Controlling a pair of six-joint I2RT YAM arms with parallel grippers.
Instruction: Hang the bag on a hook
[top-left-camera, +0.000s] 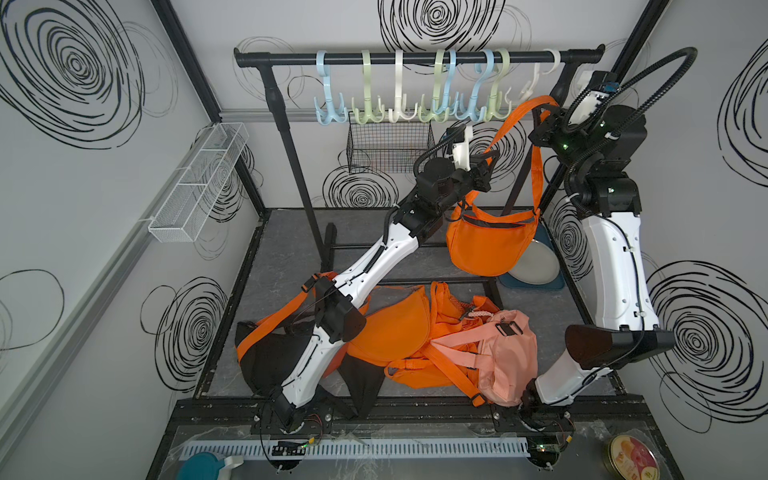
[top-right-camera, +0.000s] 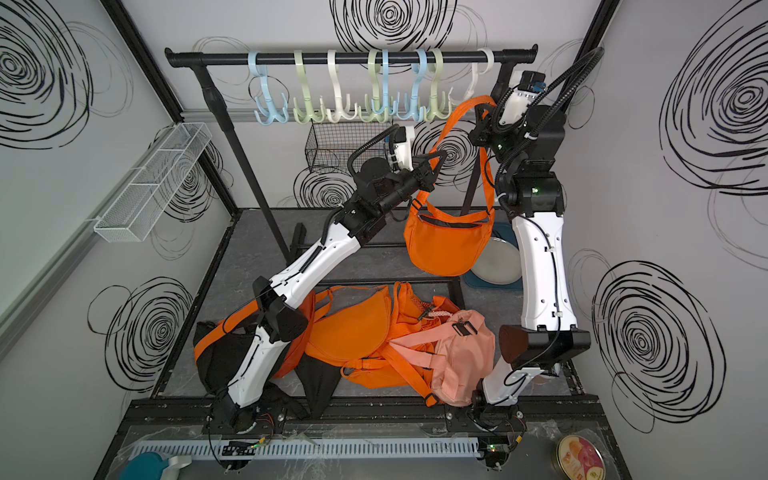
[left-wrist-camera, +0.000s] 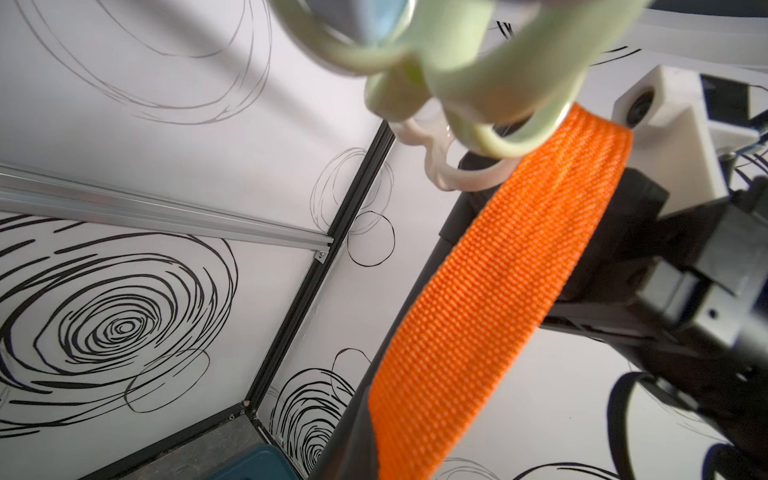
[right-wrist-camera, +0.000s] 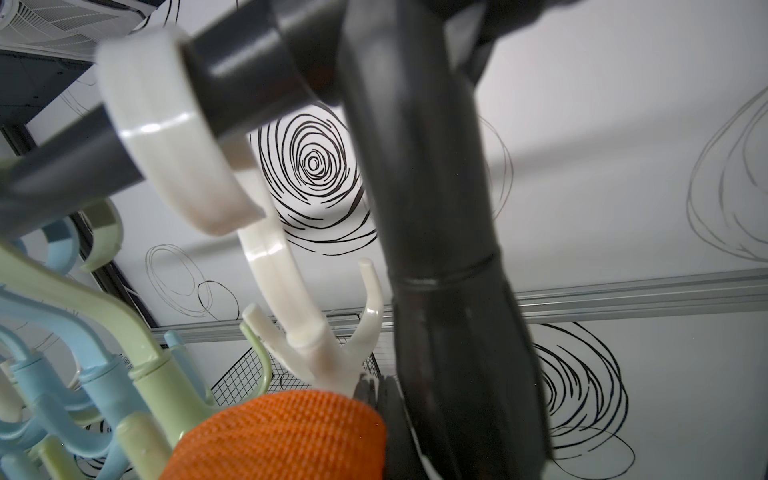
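An orange bag (top-left-camera: 492, 246) hangs in the air below the rail, its strap (top-left-camera: 512, 120) raised in a loop. My right gripper (top-left-camera: 542, 132) is shut on the strap near the top of that loop, by the rail's right end. Lower on the loop's left side, my left gripper (top-left-camera: 489, 160) is shut on the strap too. In the right wrist view the strap (right-wrist-camera: 288, 436) lies in front of and below the prongs of a white hook (right-wrist-camera: 316, 340). Green hook prongs (left-wrist-camera: 512, 80) overlap the strap's upper end in the left wrist view; contact cannot be told.
Several blue, green and white hooks hang along the black rail (top-left-camera: 336, 58). The rack's right post (right-wrist-camera: 448, 240) stands close to my right gripper. More bags (top-left-camera: 392, 328) lie on the floor in front. A wire basket (top-left-camera: 388, 148) is behind the hooks.
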